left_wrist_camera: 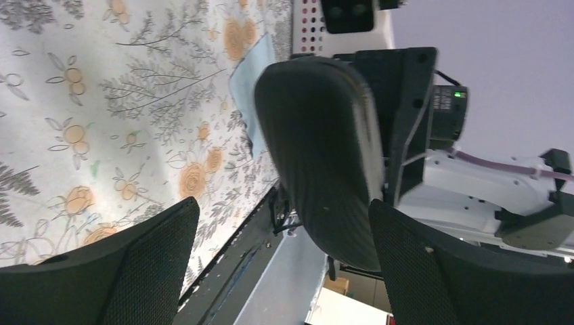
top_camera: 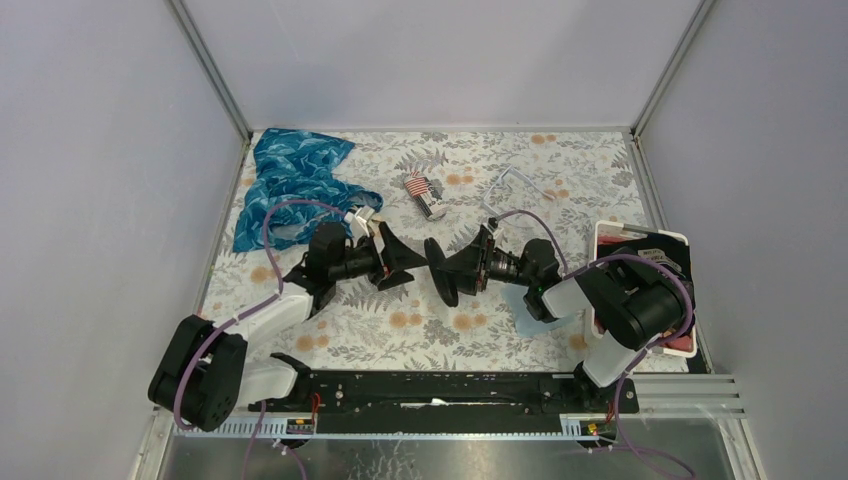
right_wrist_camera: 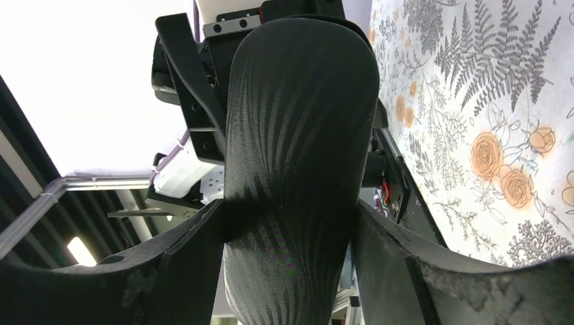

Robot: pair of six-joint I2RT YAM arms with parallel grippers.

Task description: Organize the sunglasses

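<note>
A black, ribbed elongated case [top_camera: 441,272] is raised over the middle of the table, its long side facing my left gripper. My right gripper is shut on it, one finger pressed to each side. Facing it, my left gripper [top_camera: 412,269] stands open with nothing held. In the left wrist view the case [left_wrist_camera: 318,149] hangs just beyond the fingers, its lower part close to the right-hand one; contact cannot be told. A thin pale frame that looks like glasses [top_camera: 503,178] lies at the back right. Whether the case contains anything is hidden.
A crumpled blue bag [top_camera: 290,180] lies back left, and a striped packet [top_camera: 424,195] back centre. A light blue cloth [top_camera: 527,318] lies below the right arm. On the right, a white basket [top_camera: 598,232] is partly covered by that arm.
</note>
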